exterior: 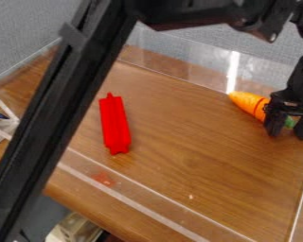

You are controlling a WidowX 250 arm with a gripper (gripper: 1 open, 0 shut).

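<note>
An orange toy carrot [250,103] with a green top lies at the back right of the wooden table. My black gripper [288,112] is down over its green end at the right edge of the view, covering much of that end; whether its fingers are closed on it cannot be made out. A red elongated object [115,123] lies on the left half of the table.
The table [180,189] is bare in the middle and front. A clear wall stands along the back. The black arm crosses the left and top of the view. Small clutter lies beyond the left edge.
</note>
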